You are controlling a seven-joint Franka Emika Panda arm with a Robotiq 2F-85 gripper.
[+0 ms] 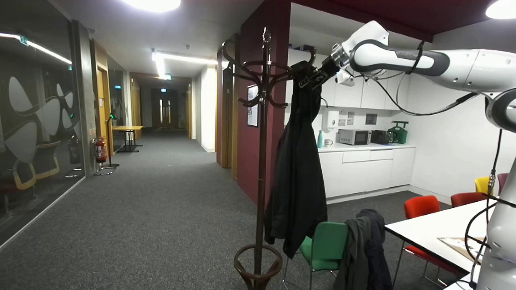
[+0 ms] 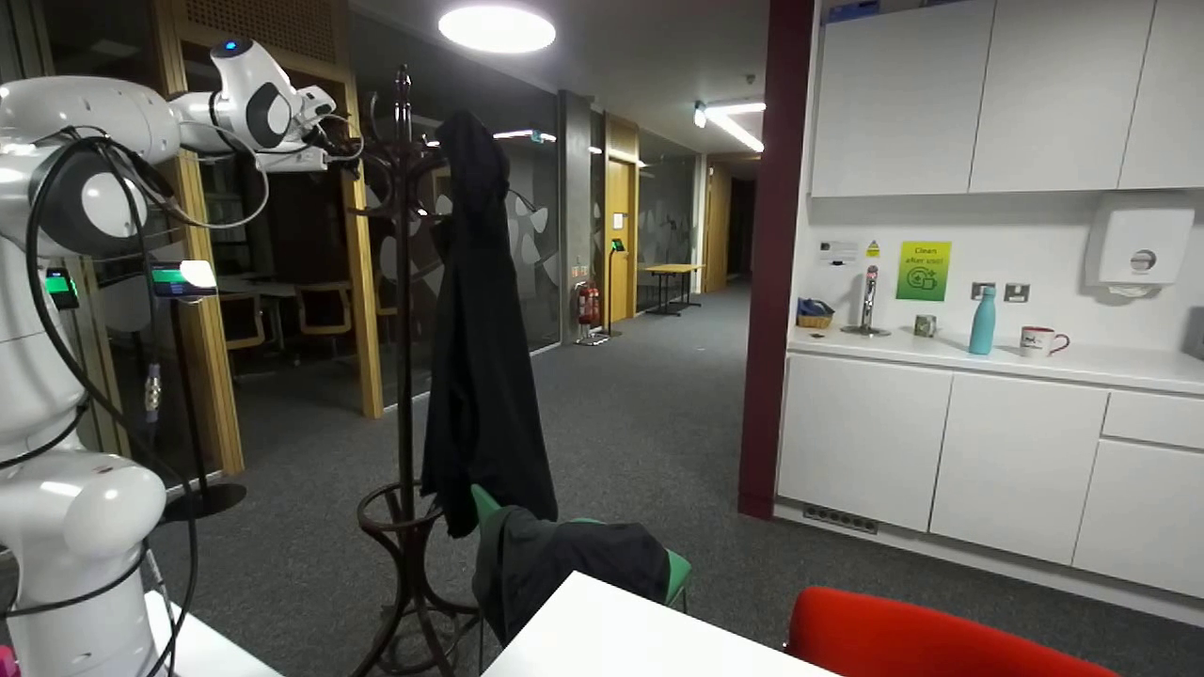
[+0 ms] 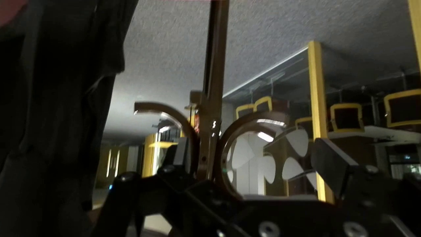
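Observation:
A black jacket (image 1: 297, 174) hangs from an upper hook of the dark wooden coat stand (image 1: 261, 179). The same jacket (image 2: 483, 338) drops to the right of the pole in exterior view 2. My gripper (image 1: 305, 79) is up at hook height, close to the jacket's top. In the wrist view, my gripper is open, its two fingers (image 3: 332, 160) wide apart. Between them the stand's pole and curved hooks (image 3: 252, 124) show, with no cloth visible there. The jacket (image 3: 59, 98) fills the left side of that view, outside the fingers.
A green chair (image 1: 329, 241) with a dark garment (image 1: 367, 246) over its back stands below the jacket. The white table (image 1: 435, 227) and red chairs (image 1: 421, 206) are at the right. Open carpet (image 1: 159, 208) lies left of the stand.

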